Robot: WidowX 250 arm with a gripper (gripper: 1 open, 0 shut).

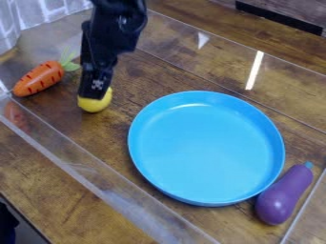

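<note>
My black gripper hangs at the upper left, open, just above and around a yellow object that rests on the wooden surface. The yellow object is partly hidden behind the fingers. An orange carrot lies to the left of the gripper, and a blue plate sits to the right and lower.
A purple eggplant lies right of the plate at the lower right. Clear walls border the wooden floor. The area behind the plate is free.
</note>
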